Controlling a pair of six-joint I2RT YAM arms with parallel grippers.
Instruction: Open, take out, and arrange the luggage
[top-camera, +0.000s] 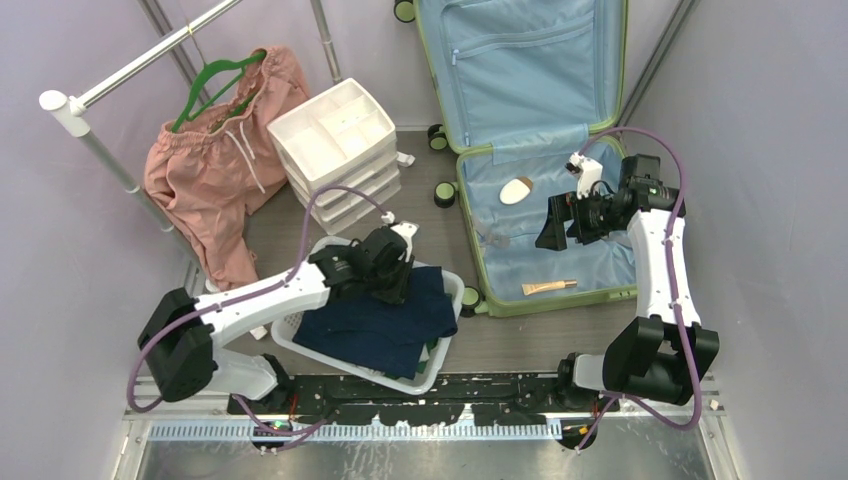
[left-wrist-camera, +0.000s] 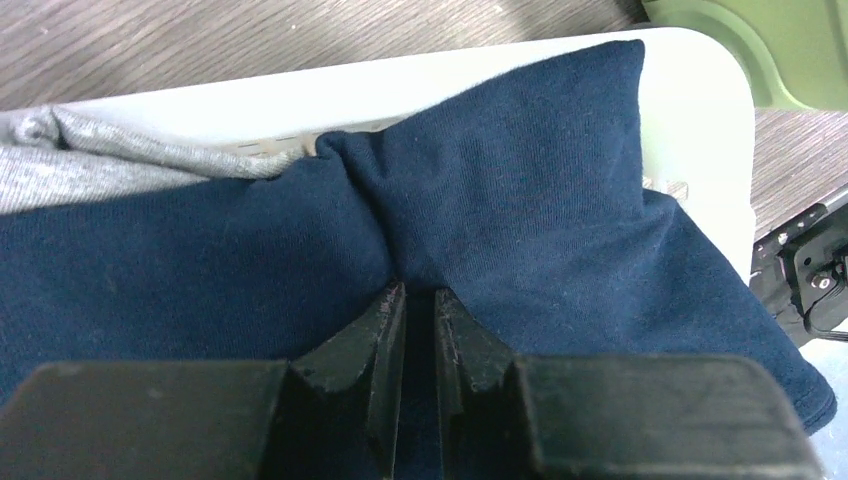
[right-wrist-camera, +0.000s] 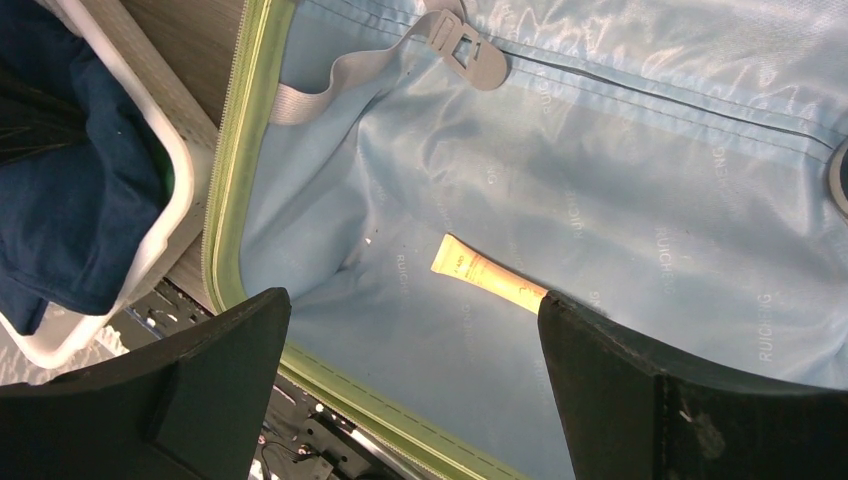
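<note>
In the white basket (top-camera: 290, 322) lies folded navy clothing (top-camera: 350, 330), with grey cloth (left-wrist-camera: 120, 170) beneath it along the rim. My left gripper is down in the basket, shut on the navy cloth. The green suitcase (top-camera: 480, 300) stands open on the right, its blue lining holding an orange tube (top-camera: 548, 285) and a white oval object (top-camera: 515, 190). My right gripper is open above the suitcase, nothing between its fingers.
A white drawer unit (top-camera: 330, 135) stands behind the basket. Pink clothing (top-camera: 210, 190) on a green hanger hangs from the rail (top-camera: 150, 60) at the left. Bare floor shows between basket and drawers.
</note>
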